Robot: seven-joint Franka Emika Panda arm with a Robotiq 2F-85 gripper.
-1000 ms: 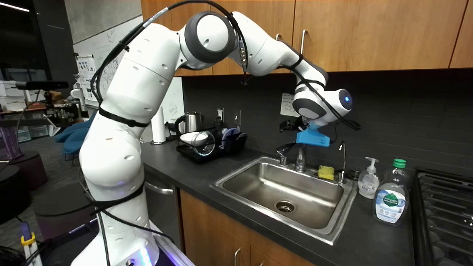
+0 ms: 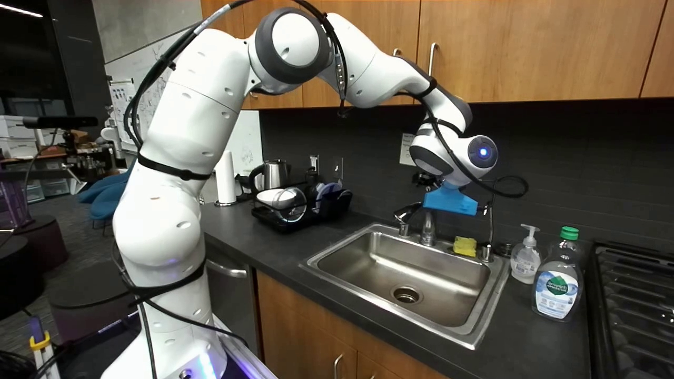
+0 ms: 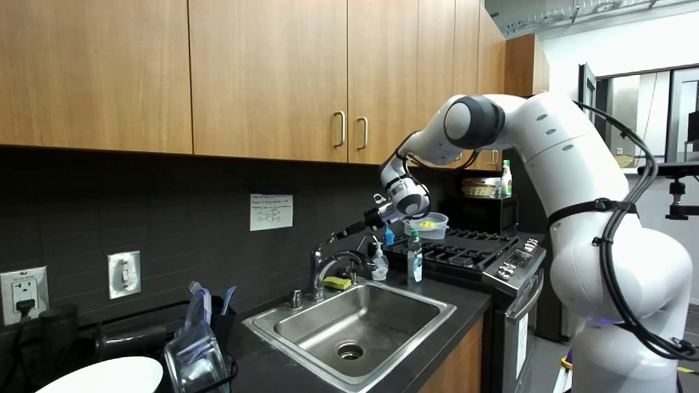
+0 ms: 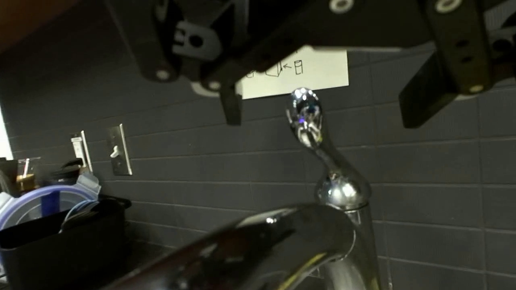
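My gripper is open, its two black fingers [image 4: 231,104] wide apart with nothing held. In the wrist view, the chrome faucet handle [image 4: 305,118] rises in the gap between them as seen from the camera; I cannot tell how deep it lies. Below it the dark, shiny spout [image 4: 261,241] crosses the view. From the second exterior view, the gripper [image 3: 345,232] hangs just above the faucet [image 3: 318,272], close to the handle's top; contact cannot be judged. The blue wrist part [image 2: 449,201] hides most of the gripper in the first exterior view.
The steel sink [image 2: 354,247] is empty. A yellow sponge [image 2: 465,246], a thin second tap [image 2: 487,237], a soap pump [image 2: 525,259] and a dish soap bottle [image 2: 558,284] stand right of the faucet. A loaded dish rack [image 2: 284,222] is left; cabinets [image 2: 537,50] hang above.
The wrist has turned and dropped slightly, its lit joint shifting left. The black gripper, earlier sticking out left of the blue part, now shows less. Sink items have not moved.
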